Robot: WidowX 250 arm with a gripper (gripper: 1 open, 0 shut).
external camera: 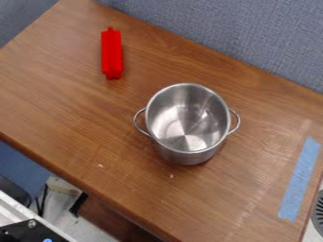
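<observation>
A red elongated object (111, 54) lies on the wooden table (89, 123) at the upper left, pointing front to back. An empty steel pot (187, 137) with two side handles stands upright right of the middle. No gripper can be made out; only part of some dark equipment (18, 232) shows in the bottom-left corner.
A blue tape strip (299, 179) lies near the table's right side. A grey fabric panel (240, 28) borders the back. The left and front middle of the table are otherwise clear. A round metal item (318, 213) is cut off at the right edge.
</observation>
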